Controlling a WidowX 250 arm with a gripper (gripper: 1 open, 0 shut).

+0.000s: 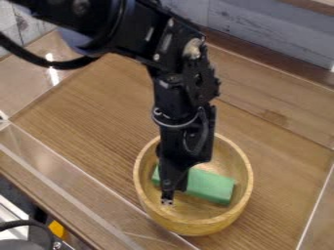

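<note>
A round wooden bowl (193,219) sits on the table, holding a green block (209,187) that lies tilted along its floor. My black gripper (169,189) points down into the bowl, its fingertips at the left part of the block and partly in front of it. The fingers look close together; whether they touch the block is unclear.
Bare wooden table (84,116) surrounds the bowl, with free room to the left, behind and right. A pale wall stands at the back. Clear edging runs along the front left, with cables at the lower left corner.
</note>
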